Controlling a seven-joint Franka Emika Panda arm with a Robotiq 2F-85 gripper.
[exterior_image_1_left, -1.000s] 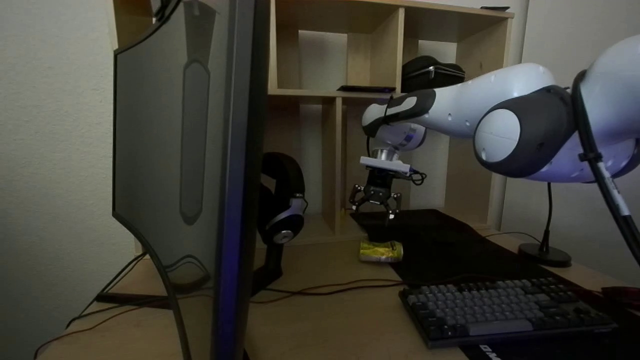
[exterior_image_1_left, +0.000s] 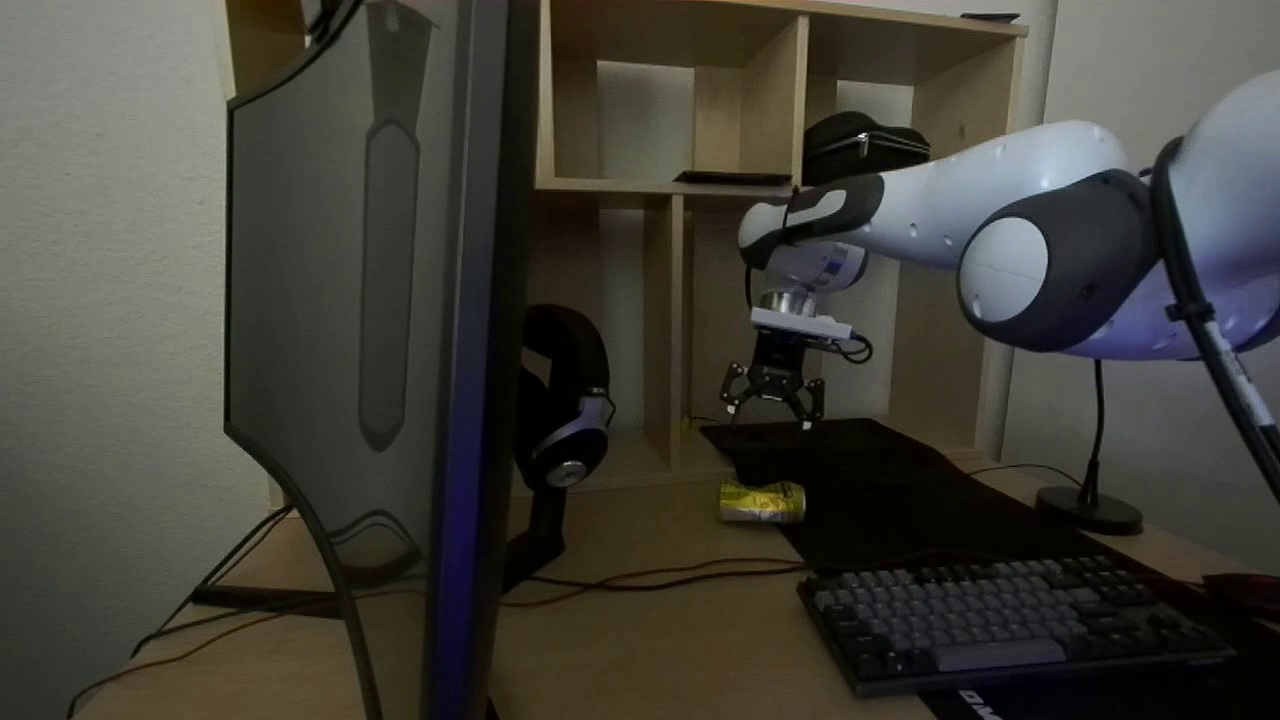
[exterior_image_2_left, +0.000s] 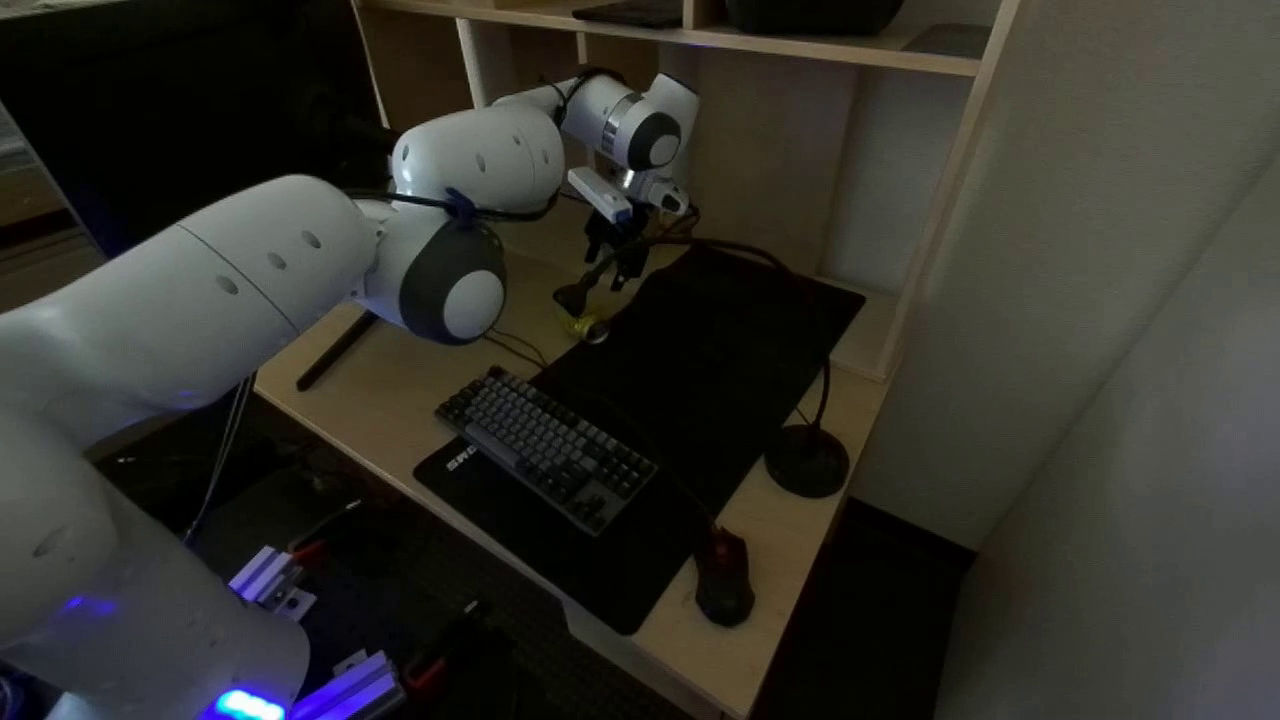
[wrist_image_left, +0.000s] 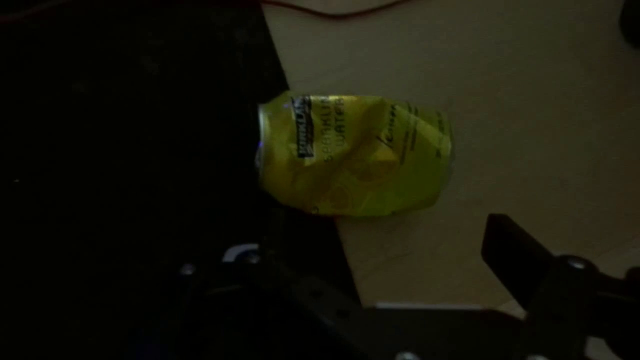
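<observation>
A dented yellow sparkling water can (wrist_image_left: 357, 157) lies on its side across the edge of the black desk mat (wrist_image_left: 138, 120), partly on bare wood. In exterior view 1 the can (exterior_image_1_left: 762, 502) sits below my gripper (exterior_image_1_left: 769, 414), which hangs above and apart from it. The gripper's fingers are spread wide with nothing between them. In the wrist view the fingers show dark at the bottom, one finger (wrist_image_left: 516, 258) over the wood at right, the other hard to make out against the mat. From exterior view 2 the can (exterior_image_2_left: 589, 328) is partly hidden behind the microphone's end.
A keyboard (exterior_image_1_left: 1008, 618) rests on the mat, with a mouse (exterior_image_2_left: 725, 578) nearby. The microphone stand (exterior_image_2_left: 807, 458) arches its neck over the mat towards the can. A large monitor (exterior_image_1_left: 348, 300) and headphones (exterior_image_1_left: 569, 402) stand left. Shelving (exterior_image_1_left: 672, 187) rises behind; cables cross the wood.
In exterior view 1 my gripper has shifted a little to the right, and the arm with it. Its fingers remain spread, and the can has stayed in place.
</observation>
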